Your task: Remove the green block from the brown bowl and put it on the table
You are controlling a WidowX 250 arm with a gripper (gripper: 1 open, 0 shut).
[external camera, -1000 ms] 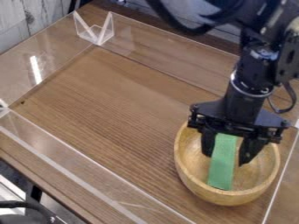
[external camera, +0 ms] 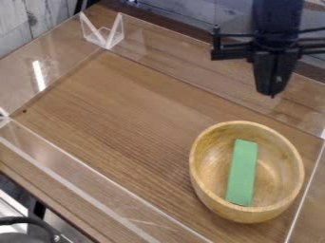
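Note:
The green block lies lengthwise inside the brown bowl, which is tan and round and sits at the lower right of the camera view. Up at the top right, behind and above the bowl, hangs my black gripper, well apart from both bowl and block. No object shows at its lower end. It is dark and blurred there, so how far apart its fingers stand is unclear.
The wooden table is bare to the left of the bowl and across the middle. A clear, V-shaped piece stands at the top left. Black cables lie beyond the lower left edge.
My gripper closed its fingers at the green block in the brown bowl but missed it, and they shut on nothing. From low over the bowl, my gripper has risen up and back toward the top right. The green block is still in the bowl, now fully uncovered, and the bowl has not moved.

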